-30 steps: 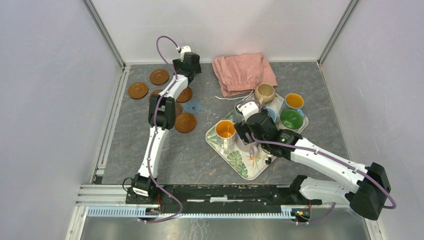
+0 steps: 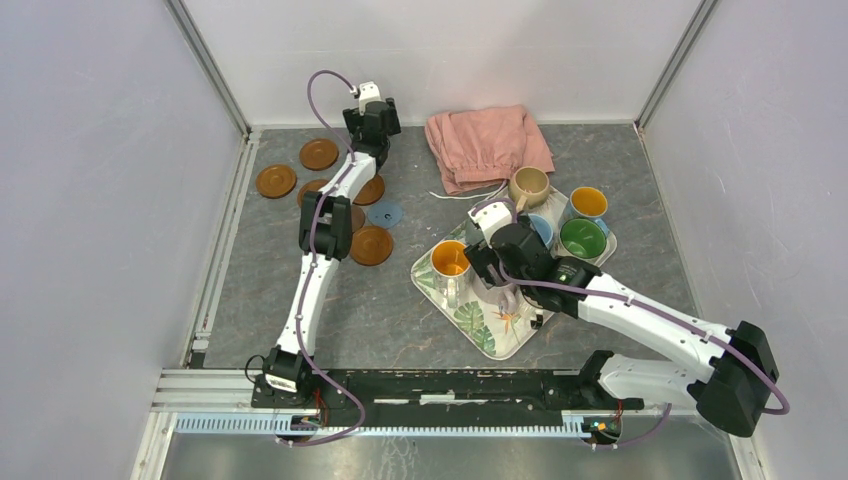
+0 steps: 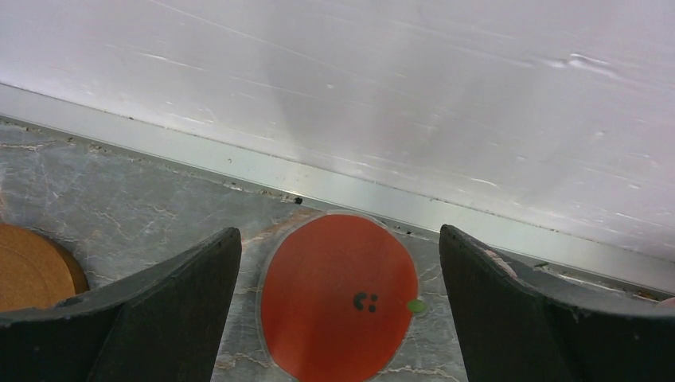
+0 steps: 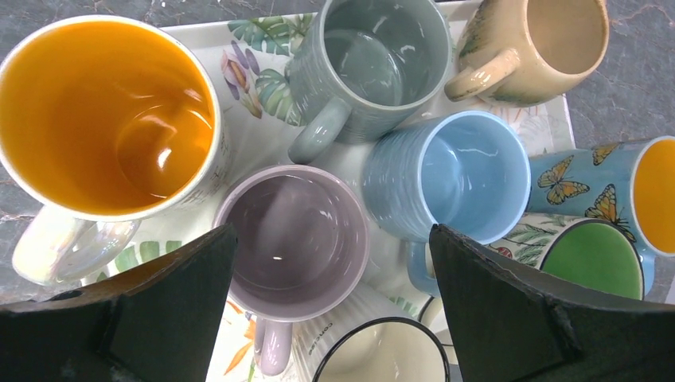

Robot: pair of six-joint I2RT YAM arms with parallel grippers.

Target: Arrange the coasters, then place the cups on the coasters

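Observation:
My left gripper is open at the back wall, over a red round coaster (image 3: 334,302) with small dark marks, nothing between its fingers. Brown round coasters (image 2: 319,153) and a blue one (image 2: 385,214) lie on the left half of the grey surface. My right gripper is open low over a tray of mugs, with a lilac cup (image 4: 294,239) between and below its fingers. An orange-lined mug (image 4: 111,119), grey mug (image 4: 374,64), light blue mug (image 4: 470,179) and several others stand or lie around it.
A folded pink cloth (image 2: 485,145) lies at the back centre-right, with a white cord by it. The tray (image 2: 480,340) fills the right middle. The surface at front left is clear. White walls border the sides and back.
Both arms have shifted very slightly in the top view, the left one toward the back wall compared with a second ago. Nothing on the surface has visibly moved.

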